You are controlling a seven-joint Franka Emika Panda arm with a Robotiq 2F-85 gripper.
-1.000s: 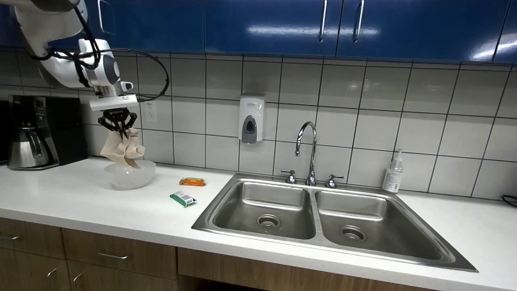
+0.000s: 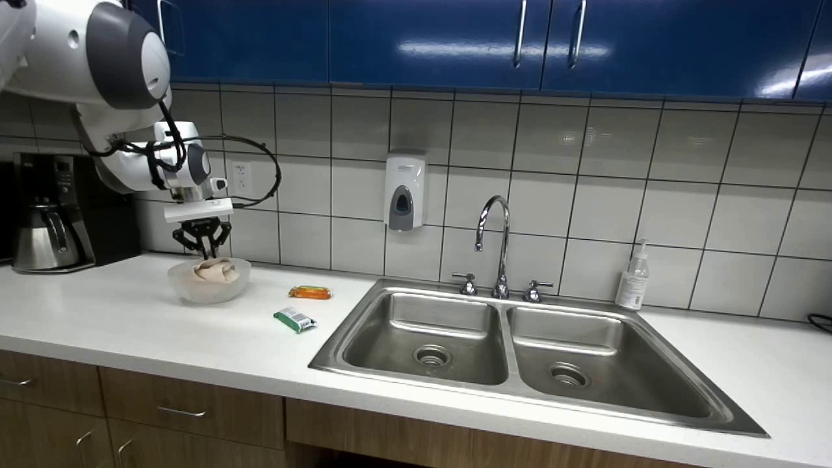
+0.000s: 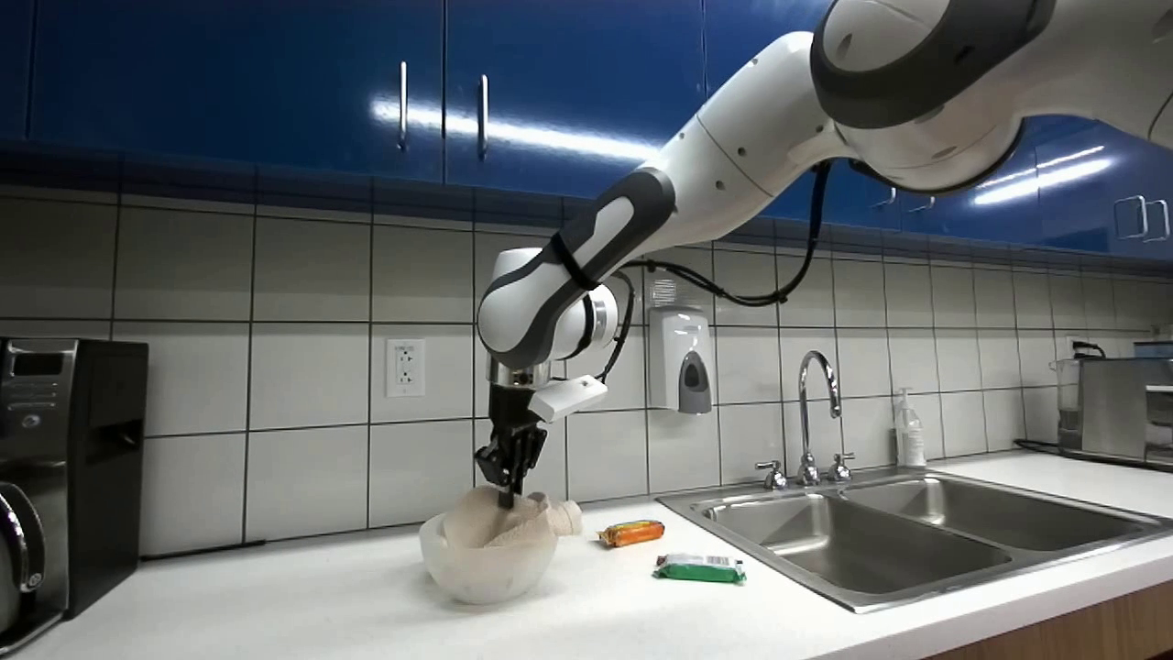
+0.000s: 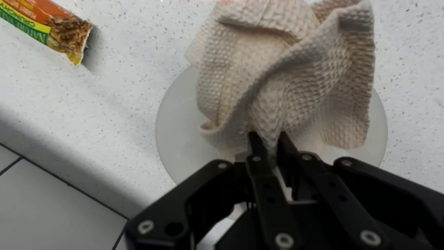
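A beige textured cloth [image 4: 283, 79] lies bunched in the translucent bowl [image 2: 207, 291], with a fold reaching past the rim in exterior view 2. Pointing down into the bowl, my gripper is at the cloth [image 2: 216, 270]. In the wrist view its fingers [image 4: 257, 146] stand slightly apart, and part of the cloth shows between the tips. The black gripper [image 3: 505, 497] partly covers the cloth from the side. Whether both pads touch the fabric is hidden.
An orange-wrapped bar [image 2: 309, 292] and a green-wrapped bar [image 2: 294, 320] lie on the counter right of the bowl. Farther right is the double sink [image 2: 505, 335]. A coffee maker [image 2: 58, 214] stands at the left; the tiled wall is close behind the bowl.
My gripper has come down and slightly right. The cloth, which hung from it above the bowl, now rests bunched inside. The bowl and both bars have stayed put.
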